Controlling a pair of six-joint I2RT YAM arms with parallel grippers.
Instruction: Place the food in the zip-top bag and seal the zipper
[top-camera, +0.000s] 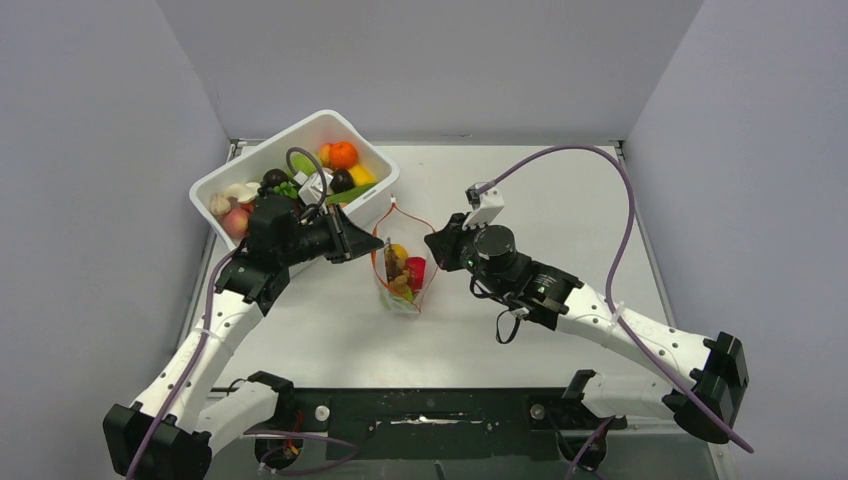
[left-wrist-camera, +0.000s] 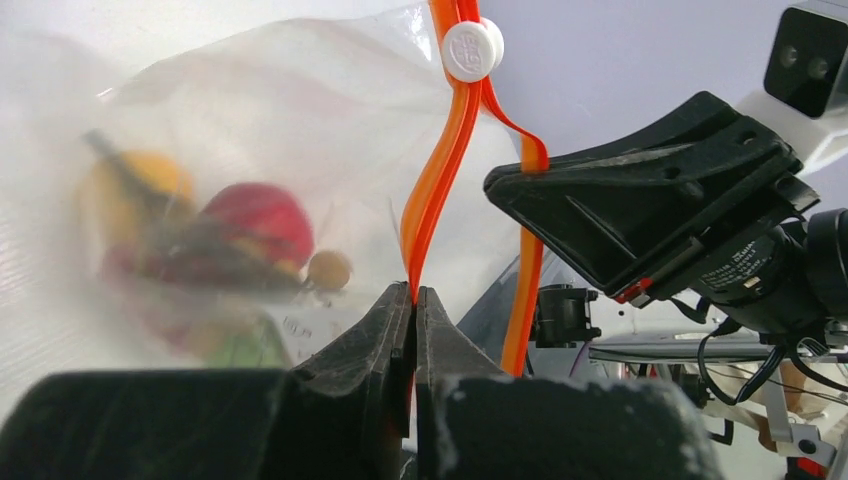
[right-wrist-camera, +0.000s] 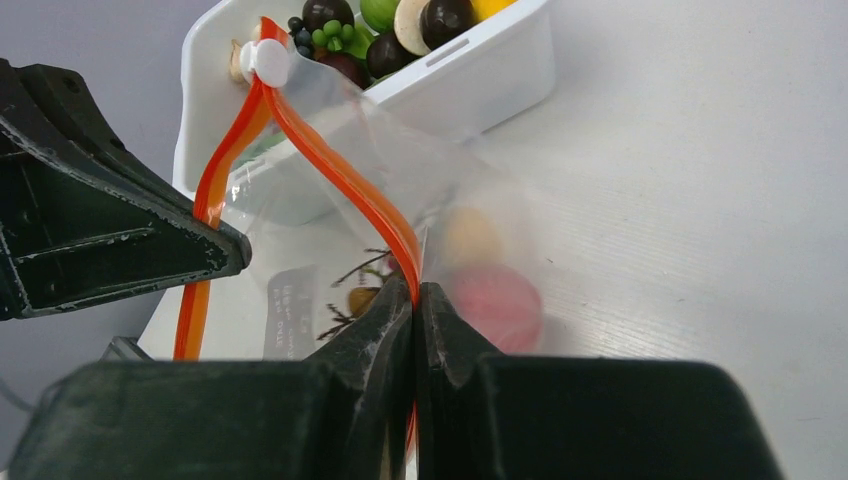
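Observation:
Between my two grippers hangs the clear zip top bag (top-camera: 407, 280), its orange-edged mouth spread open. Inside it lie several pieces of food, among them a red one (top-camera: 415, 272), a yellow-orange one (left-wrist-camera: 150, 185) and small brown ones. My left gripper is shut on one orange edge of the bag (left-wrist-camera: 445, 180). On the other side my right gripper has its fingers closed on the opposite orange edge (right-wrist-camera: 370, 200). The white zipper slider (left-wrist-camera: 472, 50) sits at the far end of the mouth, where the two edges meet, apart from both grippers.
A white bin (top-camera: 219, 180) with several fruits and vegetables stands at the back left, close behind the left arm. Bare white table (top-camera: 560, 200) lies at the right and back. Side walls rise at both edges of the table.

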